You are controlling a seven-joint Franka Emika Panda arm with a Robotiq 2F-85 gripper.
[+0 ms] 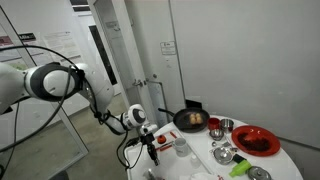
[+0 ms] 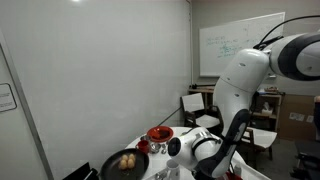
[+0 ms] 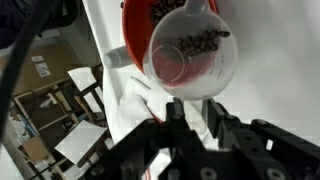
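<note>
In the wrist view a pale grey cup (image 3: pixel 175 66) holds several dark beans. Its near side lies right at the fingertips of my gripper, which is shut on the cup; the exact spot of contact is hard to make out. Beyond and partly behind the cup lies a red container (image 3: pixel 138 22) with more dark beans in it. From exterior view 1, my gripper (image 1: pixel 152 154) is low at the left side of the white table, and the cup cannot be made out there.
A black pan (image 1: pixel 191 122) with brown round things stands at the back of the table. Right of it are metal cups (image 1: pixel 216 128) and a red plate (image 1: pixel 258 146) with dark contents. A clear or grey container (image 1: pixel 182 147) stands near my gripper. White cloth (image 3: pixel 128 112) shows in the wrist view.
</note>
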